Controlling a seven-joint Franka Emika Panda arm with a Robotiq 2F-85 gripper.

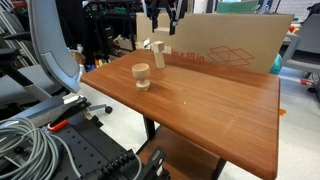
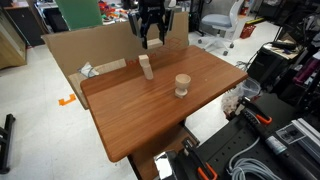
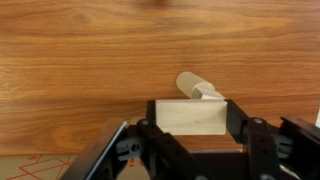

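A white block point(image 3: 191, 117) is pinched between the fingers of my gripper point(image 2: 152, 40), which hangs above the far part of the wooden table. Close by in exterior view 2, a tall pale piece point(image 2: 146, 67) stands upright on the table. The wrist view shows a pale rounded piece point(image 3: 198, 86) just past the held block, which hides part of it. From these angles I cannot tell whether the two touch. Nearer the table's edge stands a pale cup-like object point(image 1: 141, 76) with a wide top and a narrower lower part.
Most of the wooden table point(image 1: 215, 95) is bare. A large cardboard panel point(image 1: 220, 45) rises behind its far edge. Cables point(image 1: 28, 150) lie on a dark surface off the near side.
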